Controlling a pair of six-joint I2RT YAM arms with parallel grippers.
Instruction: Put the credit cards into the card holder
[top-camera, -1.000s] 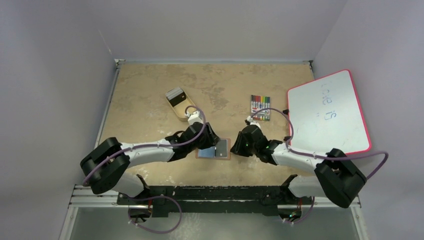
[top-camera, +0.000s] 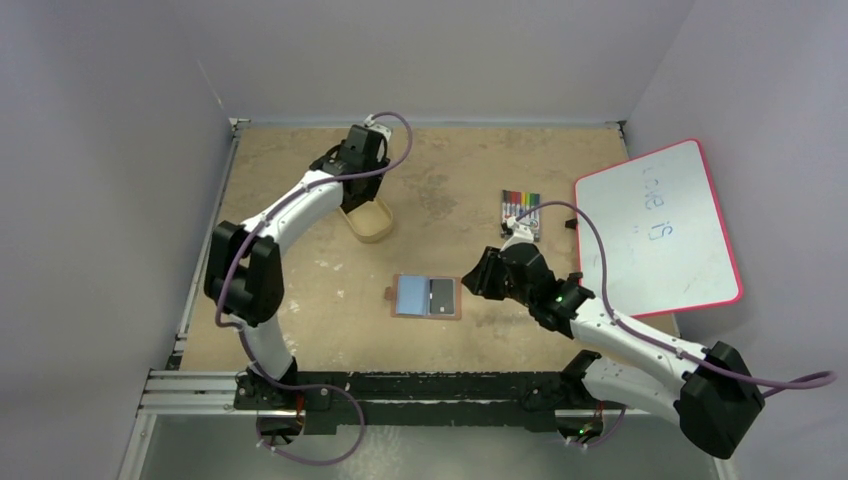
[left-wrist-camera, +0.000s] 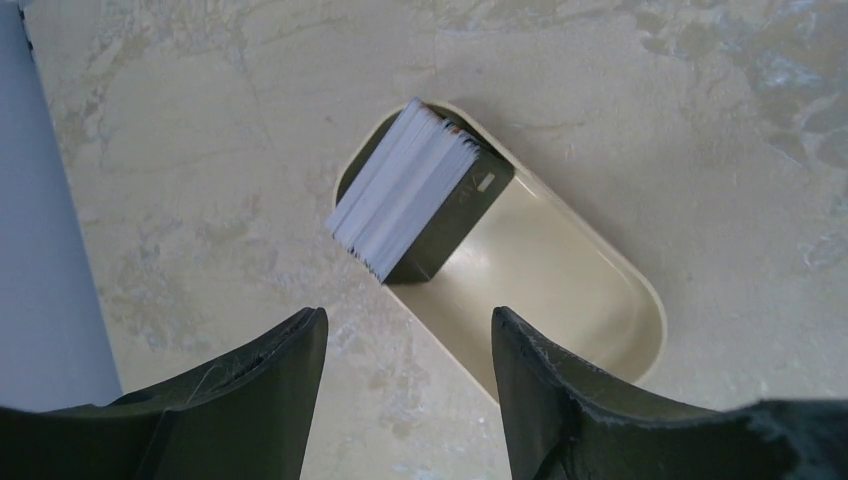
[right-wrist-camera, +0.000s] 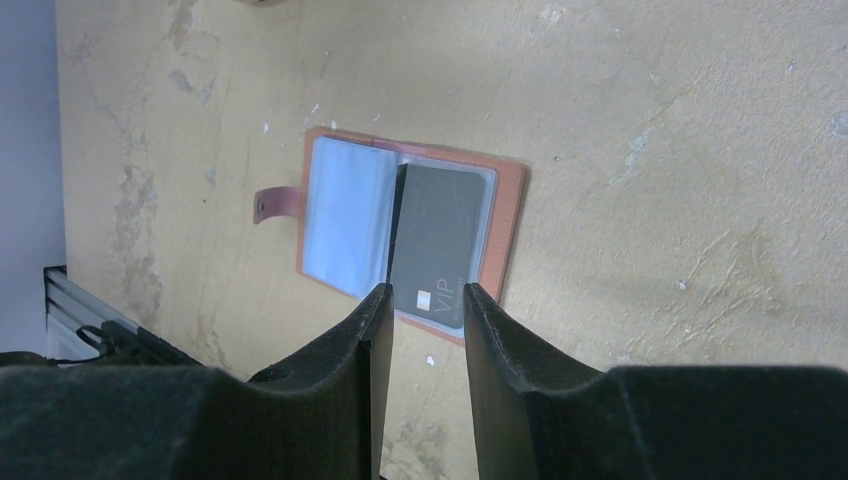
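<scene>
The card holder (top-camera: 452, 283) lies spread flat at the front middle of the table. A dark card marked VIP (right-wrist-camera: 435, 235) sits in its right sleeve; the left page (right-wrist-camera: 345, 215) is pale blue. Several cards (left-wrist-camera: 400, 190) stand packed at one end of a beige tray (left-wrist-camera: 560, 270). Over that tray hovers my left gripper, open, with nothing between its fingers; from above, the arm covers the cards. Beside the holder's right edge, above the table, my right gripper has its fingers parted and empty.
A set of coloured markers (top-camera: 521, 213) lies right of centre. A whiteboard (top-camera: 660, 230) with a pink frame leans along the right side. The table's back middle (top-camera: 470, 155) is clear.
My left gripper has moved from over the card holder back and left to the tray. The right gripper has shifted slightly away from the holder.
</scene>
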